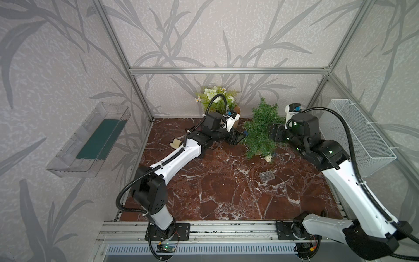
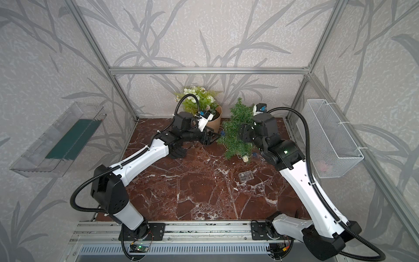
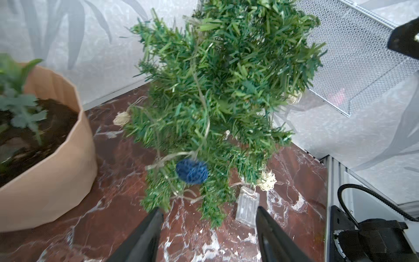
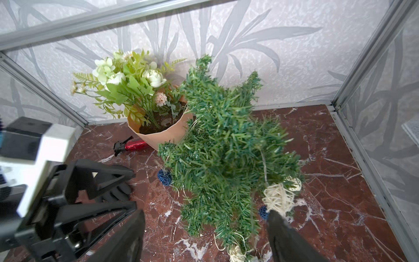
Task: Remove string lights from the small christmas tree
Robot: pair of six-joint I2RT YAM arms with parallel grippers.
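Note:
The small green tree (image 1: 264, 114) stands at the back right, strung with pale cord and decorative balls: a blue ball (image 3: 192, 170) on its left side, a white ball (image 4: 279, 198) on its right. My left gripper is just left of the tree, facing the blue ball, its fingers apart with nothing between them. My right gripper hangs over the tree's right side, open and empty, the white ball beyond its fingers.
A potted flower plant (image 4: 159, 135) stands left of the tree, with a red tool (image 4: 133, 146) beside it. A small clear box (image 1: 266, 176) lies in front. A mesh basket (image 1: 353, 139) hangs on the right wall; the front middle table is clear.

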